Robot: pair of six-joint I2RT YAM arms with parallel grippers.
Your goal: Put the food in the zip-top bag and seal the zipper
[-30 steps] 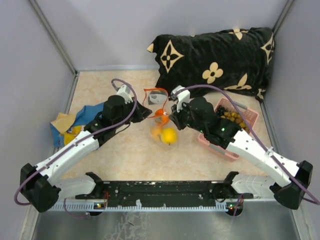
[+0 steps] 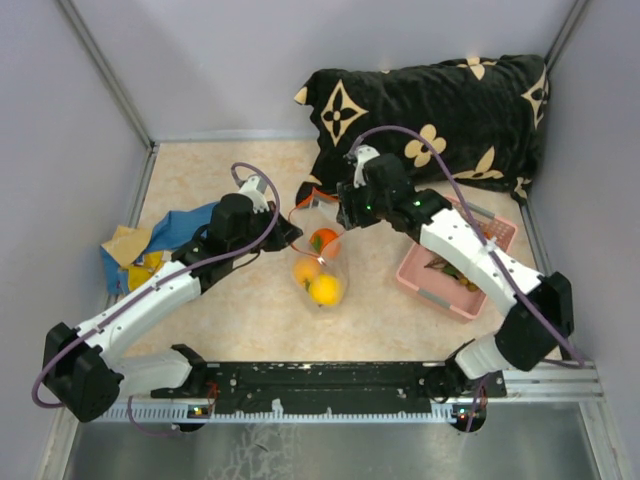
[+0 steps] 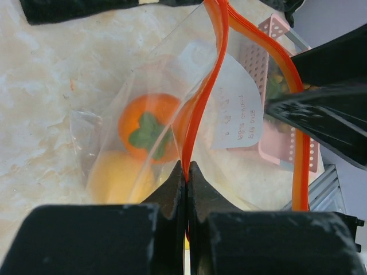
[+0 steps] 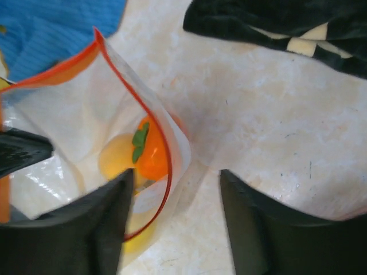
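The clear zip bag [image 2: 325,265] holds an orange persimmon [image 3: 148,120], a pale peach-coloured fruit [image 4: 114,153] and a yellow fruit [image 2: 325,290]. My left gripper is shut on the bag's orange rim, beside the bag's open mouth. My right gripper [image 2: 347,208] is at the other side of the mouth, its blurred fingers apart over the orange rim in the right wrist view, part open; I see nothing clearly held between them.
A pink basket [image 2: 440,295] with produce stands right, partly under the right arm. Blue cloth [image 2: 180,225] and yellow pieces lie left. A black patterned pillow [image 2: 385,95] lies at the back.
My right gripper is now a little farther back at the bag's mouth. The bag's rim has shifted and sits lower than a second ago. The left arm is nearly still.
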